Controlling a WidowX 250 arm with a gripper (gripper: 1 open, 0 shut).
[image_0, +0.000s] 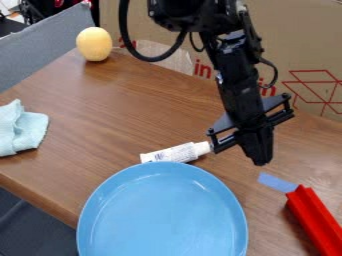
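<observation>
My black arm reaches down from the top, its gripper pointing at the wooden table just right of a white tube. The gripper looks shut, with nothing visible between its fingers; whether it touches the tube is unclear, but it seems apart. A blue plate lies in front, at the bottom of the view.
A red object and a blue tape strip are at the right. A pale cloth lies at the left edge, a yellow ball at the back. The middle-left of the table is clear.
</observation>
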